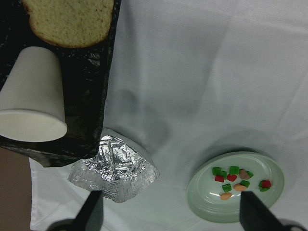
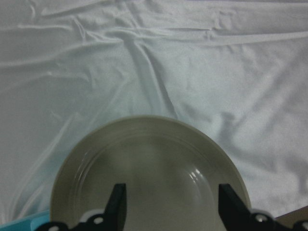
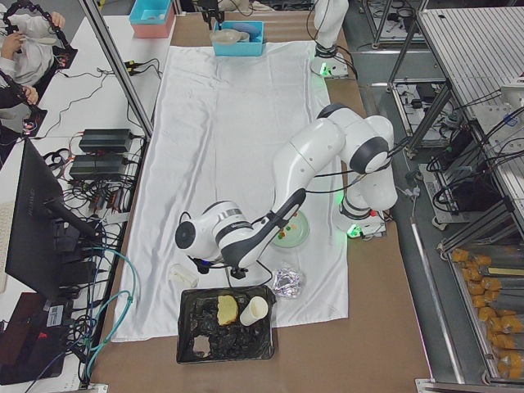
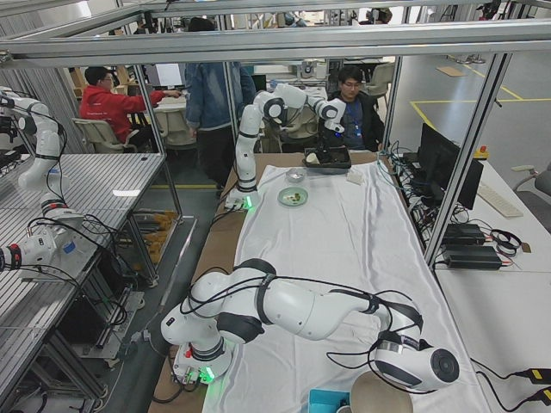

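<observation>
A black tray (image 3: 205, 332) holds a bread slice (image 1: 70, 19) and a white paper cup (image 1: 31, 94). Beside it lie a crumpled foil piece (image 1: 115, 168) and a green plate (image 1: 207, 197) with small diced pieces. My left gripper hangs over the cloth near the tray, open and empty, as the left wrist view shows. My right gripper is open above a beige plate (image 2: 149, 149) at the blue bin, with nothing seen held between its fingers.
A pale object (image 3: 183, 277) lies on the cloth left of the tray. A blue bin (image 4: 323, 402) is at the opposite table end. The middle of the white cloth (image 3: 229, 123) is clear. Monitor and cables line the side table.
</observation>
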